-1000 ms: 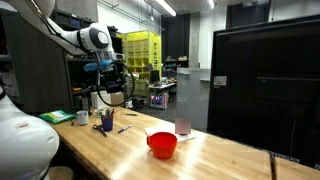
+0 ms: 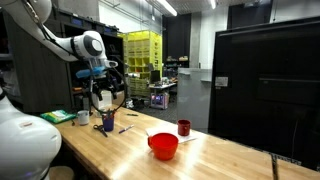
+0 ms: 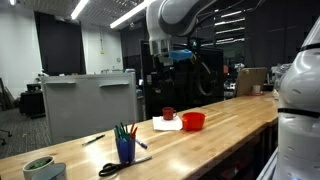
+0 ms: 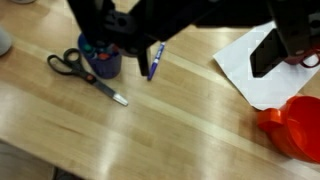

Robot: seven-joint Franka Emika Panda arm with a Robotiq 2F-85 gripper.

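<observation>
My gripper stands open above the table, its two dark fingers far apart and only tabletop and paper visible between them. In exterior view 1 the gripper (image 2: 104, 91) hangs over the blue pen cup (image 2: 108, 123), clear of the table. A red pot (image 4: 300, 128) with a stub handle lies to the right in the wrist view. Partly hidden by the right finger, a dark red mug (image 4: 309, 60) sits by a white sheet of paper (image 4: 246, 74). Left of the gap are the pen cup (image 4: 103, 63) and black scissors (image 4: 70, 66).
A blue marker (image 4: 156, 60) lies near the pen cup. Other small items, a white cup (image 2: 83, 117) and a green packet (image 2: 58, 116), occupy the table's far left. Bare wood (image 2: 245, 158) extends to the right of the red pot.
The arm's head has tilted and come lower, bringing the gripper down over the pen-cup side. A dark red mug shows behind the pot, where a pale pinkish shape showed before.
</observation>
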